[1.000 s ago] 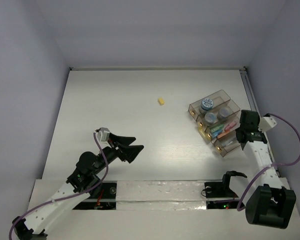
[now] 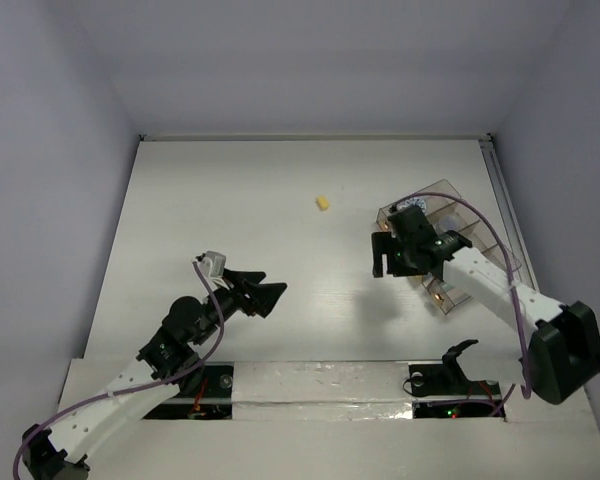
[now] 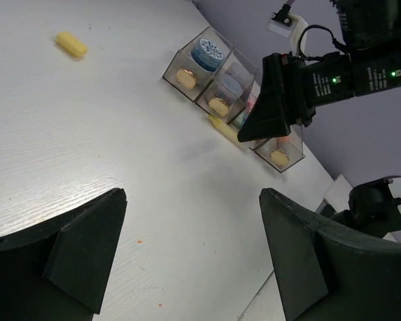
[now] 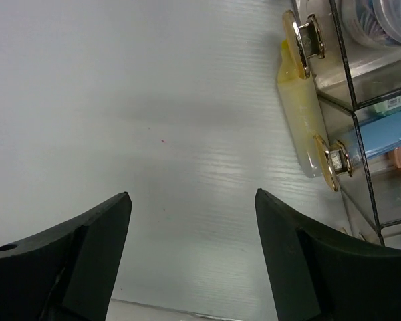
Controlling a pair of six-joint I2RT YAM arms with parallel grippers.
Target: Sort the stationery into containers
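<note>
A clear compartmented organizer (image 3: 177,63) with gold knobs stands at the table's right, holding lidded round tubs (image 3: 207,53) and colored items such as a blue cylinder (image 4: 381,134). A pale yellow long piece (image 4: 301,120) lies along its front. A small yellow block (image 2: 322,202) lies alone at the back middle. My right gripper (image 2: 383,255) hangs in front of the organizer, fingers apart with nothing visible between them. My left gripper (image 2: 265,300) is open over the front left of the table, empty.
The white table (image 2: 200,190) is otherwise clear across its left and middle. Side and back walls enclose it.
My right arm has swung left from over the organizer to in front of it. My left arm has shifted only slightly; the objects look unmoved.
</note>
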